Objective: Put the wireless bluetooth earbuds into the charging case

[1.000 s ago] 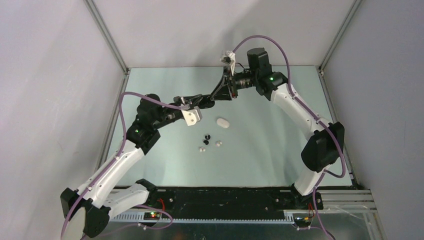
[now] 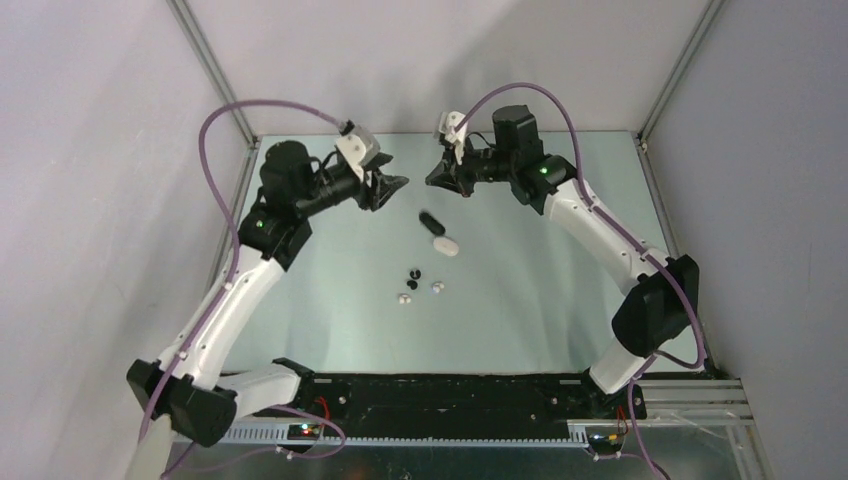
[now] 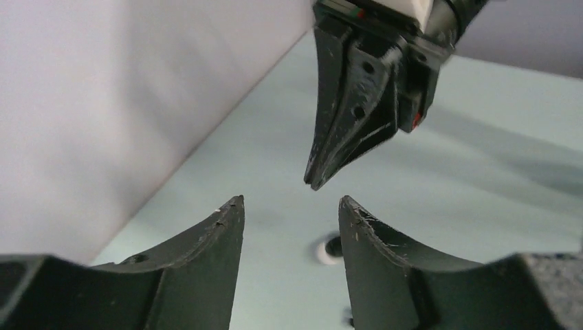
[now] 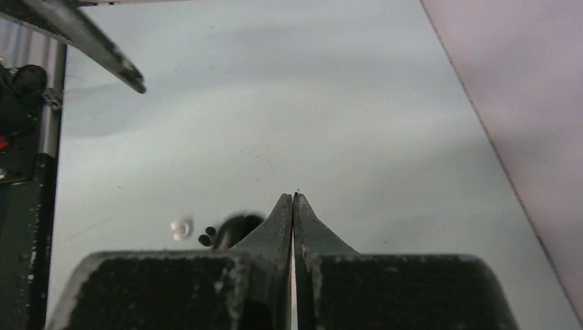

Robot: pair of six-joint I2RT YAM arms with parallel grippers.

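Note:
My left gripper stands open in the top view, nothing between its fingers. Facing it from the right, my right gripper is shut, and its fingertips meet with nothing showing between them. A black charging case is below and apart from both grippers, blurred; whether it touches the table cannot be told. It also appears as a dark blur in the right wrist view. Close by lies a white case. Two black earbuds lie nearer the front, with white earbuds beside them.
Both grippers hang close together over the back half of the pale table. Wide bare areas lie on the table's left and right. A back wall and side walls enclose the space.
The black case was between the two grippers; now it is free of both, closer to the white case. My left gripper has drawn back left and opened. The right has moved slightly.

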